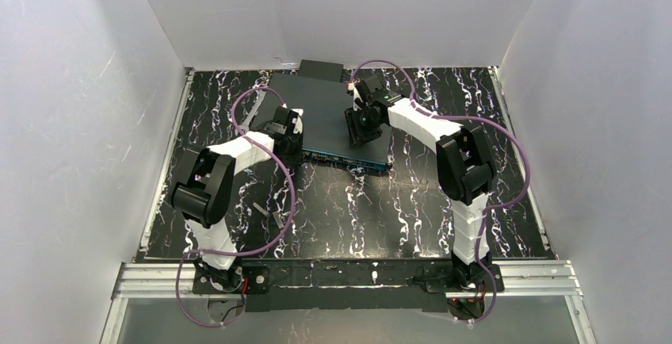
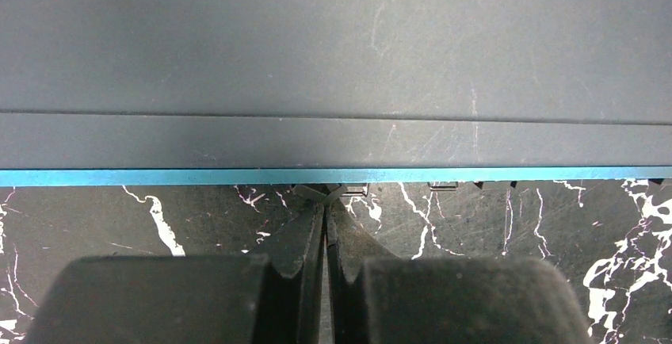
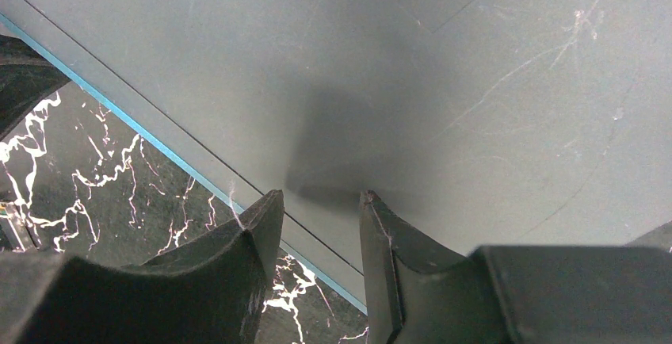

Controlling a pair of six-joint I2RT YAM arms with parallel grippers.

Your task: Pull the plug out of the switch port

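The switch is a flat dark grey box with a blue front edge. In the left wrist view, my left gripper is shut in front of that edge, with no clear object between its fingers. A small dark piece shows right at its fingertips under the edge; I cannot tell whether it is a plug or part of the port. Over the top of the switch, my right gripper stands open with nothing between its fingers. The port faces lie mostly hidden below the edge, and no plug can be clearly made out.
Two small slim pieces, one light and one grey, lie on the black marbled table left of centre. A dark flat panel is behind the switch. The table in front of the switch is largely clear.
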